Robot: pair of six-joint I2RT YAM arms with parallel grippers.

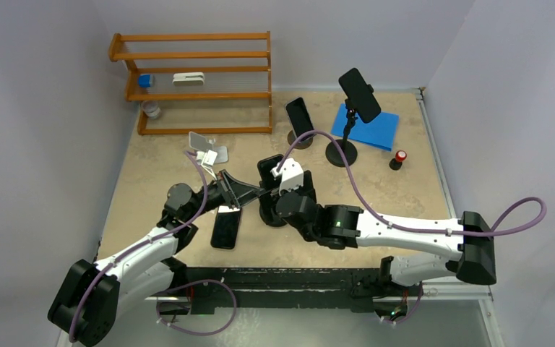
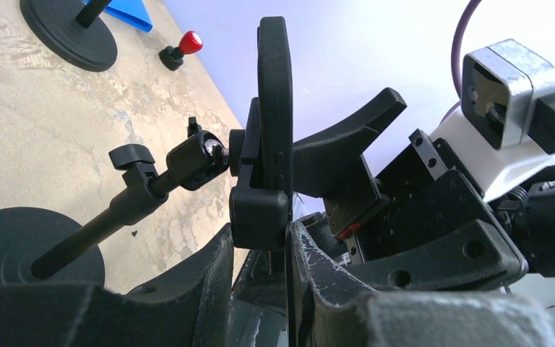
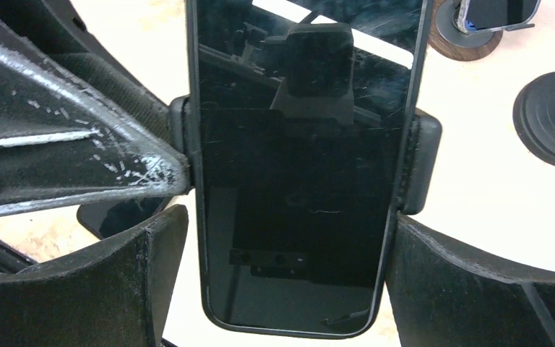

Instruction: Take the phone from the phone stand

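A black phone (image 1: 269, 168) (image 3: 296, 181) sits upright in the clamp (image 2: 259, 217) of a stand with a round black base (image 2: 7, 246). In the left wrist view my left gripper is at the clamp's end, fingers close together; whether they grip it is unclear. My right gripper is open, its fingers either side of the phone's lower part in the right wrist view; the right finger appears very near or touching the edge.
Other phone stands (image 1: 347, 150) stand behind, with a blue folder (image 1: 383, 130) and red-topped button (image 1: 397, 159). A phone (image 1: 225, 230) lies flat at front left. A wooden rack (image 1: 188, 97) occupies the back left.
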